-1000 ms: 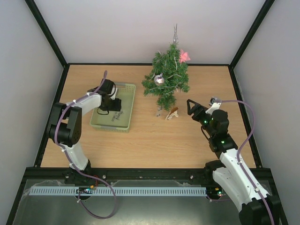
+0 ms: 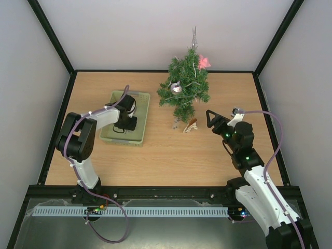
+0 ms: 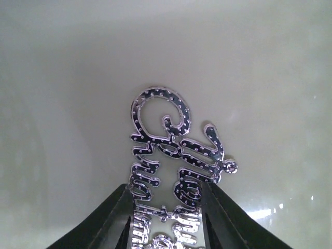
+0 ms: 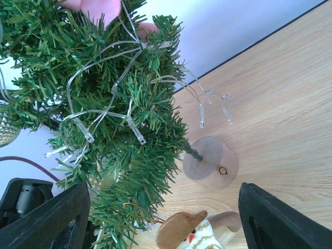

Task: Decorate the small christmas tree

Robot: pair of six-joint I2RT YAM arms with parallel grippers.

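Note:
On the floor of the green basket (image 2: 141,122) lies a silver lettered ornament (image 3: 161,145); the left arm hides it in the top view. My left gripper is above the basket, its fingers part open on either side of the ornament's lower half, and no grip on it shows. The small tree (image 2: 184,85) stands at the back, wearing a silver ball (image 2: 176,88), a pink bow (image 2: 204,63) and a silver topper (image 2: 194,39). To its right my right gripper stands wide open, holding nothing. A brown-and-white figure ornament (image 4: 189,231) is low by the tree.
The tree's clear base (image 4: 212,163) rests on the wooden table (image 2: 176,161). Wire lights (image 4: 104,111) loop out from the branches near the right gripper. The table's front and middle are clear.
My left gripper has moved slightly toward the front right and over the silver ornament in the basket, covering it from above. The right arm and tree look unchanged.

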